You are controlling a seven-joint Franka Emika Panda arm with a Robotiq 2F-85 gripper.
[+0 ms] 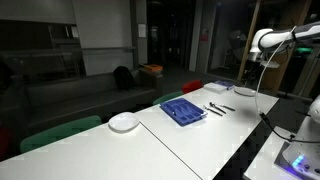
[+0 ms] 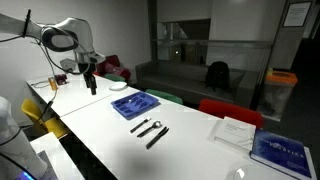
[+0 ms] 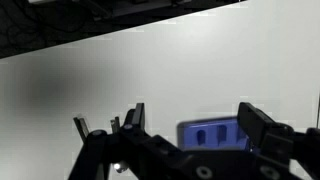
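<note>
My gripper stands open above the white table, its two dark fingers wide apart with nothing between them. Below it in the wrist view lies a blue compartment tray [image 3: 183, 136], partly covered by the right finger. Dark-handled utensils [image 3: 82, 127] show by the left finger, partly hidden by the gripper. In exterior view 2, a black utensil [image 2: 158, 138], a spoon-like one [image 2: 150, 128] and a shorter one [image 2: 139, 125] lie on the table beside the tray. The arm [image 2: 70, 45] is raised at the left of that view.
A white plate [image 1: 124, 122] lies beyond the tray, another plate [image 2: 240, 173] at the table's opposite end. Near the latter are a flat white item [image 2: 235, 134] and a blue book [image 2: 282, 152]. Chairs and a dark sofa [image 1: 80, 107] stand behind. Much of the tabletop is clear.
</note>
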